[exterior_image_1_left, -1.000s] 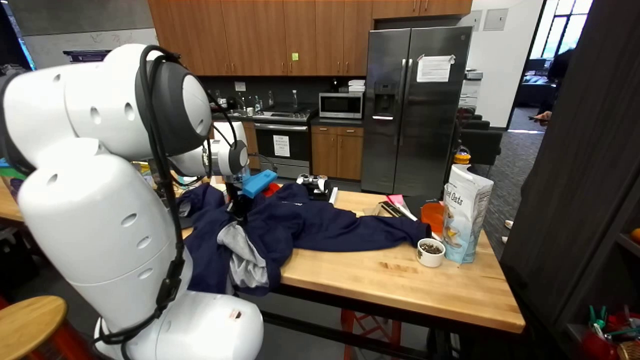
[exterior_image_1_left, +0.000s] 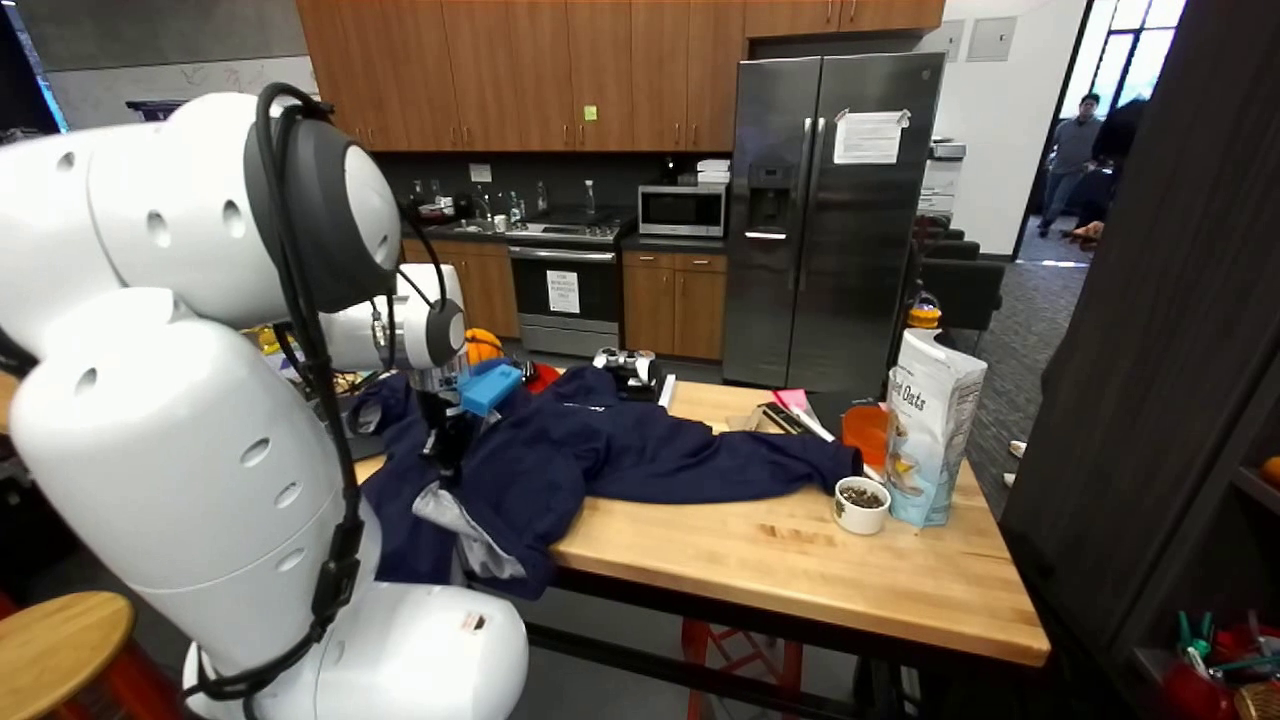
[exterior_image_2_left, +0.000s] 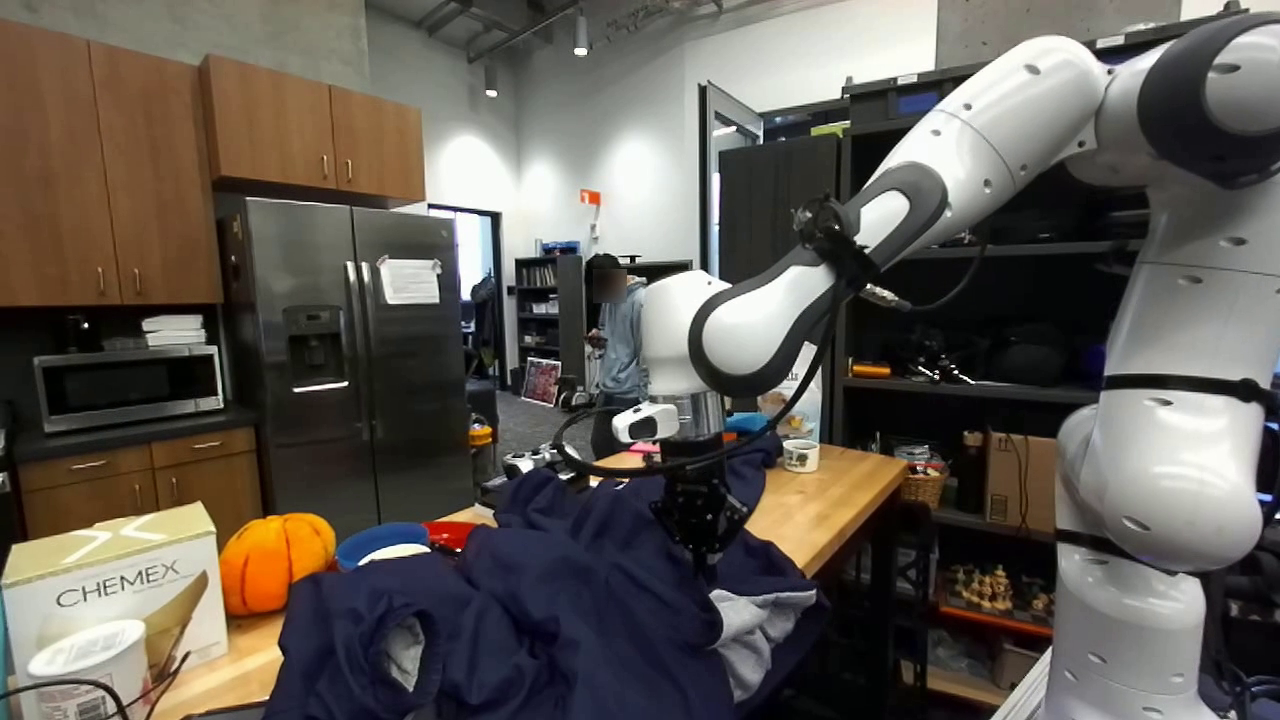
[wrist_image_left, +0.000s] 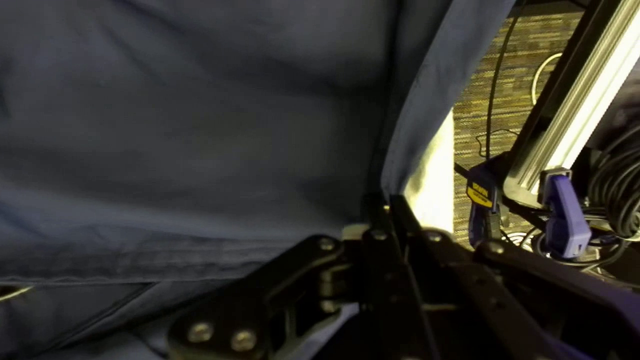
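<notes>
A navy garment (exterior_image_1_left: 576, 438) with a grey lining (exterior_image_2_left: 753, 624) is spread over the wooden table, one sleeve stretched to the right in exterior view 1. Part of it hangs past the near edge. My gripper is shut on a fold of this navy cloth, which rises from between its fingertips in the wrist view. From the side, the gripper (exterior_image_2_left: 705, 558) points down into the bunched cloth close to the grey lining. The fingertips themselves are hidden by fabric in exterior view 1.
A white cup (exterior_image_1_left: 860, 505) and an oats bag (exterior_image_1_left: 932, 428) stand near the sleeve's end. An orange pumpkin (exterior_image_2_left: 277, 563), a Chemex box (exterior_image_2_left: 118, 590) and a blue bowl (exterior_image_2_left: 381, 544) sit on the other side. Bare tabletop (exterior_image_1_left: 768, 546) lies at front right.
My gripper has moved lower and to the left in exterior view 1, and the cloth at it has shifted along. The grey lining now lies flatter and shows less. The sleeve is unmoved.
</notes>
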